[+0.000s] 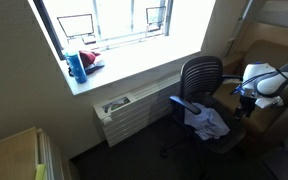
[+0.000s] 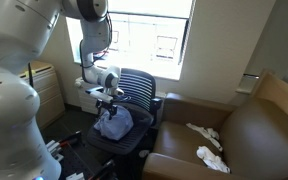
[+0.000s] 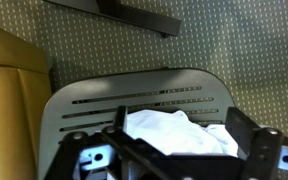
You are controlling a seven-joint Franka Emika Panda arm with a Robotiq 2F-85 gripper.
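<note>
A pale, crumpled cloth [image 1: 206, 122] lies on the seat of the dark office chair [image 1: 200, 76]. In exterior view 2 the same cloth [image 2: 114, 124] shows beneath my gripper [image 2: 106, 107]. The wrist view looks down on white cloth [image 3: 174, 130] against a grey slotted part of the chair [image 3: 84, 108]. My gripper stands open there, its fingers [image 3: 96, 157] wide apart at the lower edge, the cloth beyond and between them in the picture. Whether they touch it cannot be told. In exterior view 1 my gripper [image 1: 242, 105] is to the right of the chair.
A brown sofa [image 2: 179, 112] stands beside the chair, with two white cloths [image 2: 212, 158] on it. One chair armrest [image 3: 134, 14] juts across the wrist view. A white radiator [image 1: 144, 112] runs under the windowsill, which holds a blue bottle [image 1: 76, 66]. Patterned floor lies around the chair.
</note>
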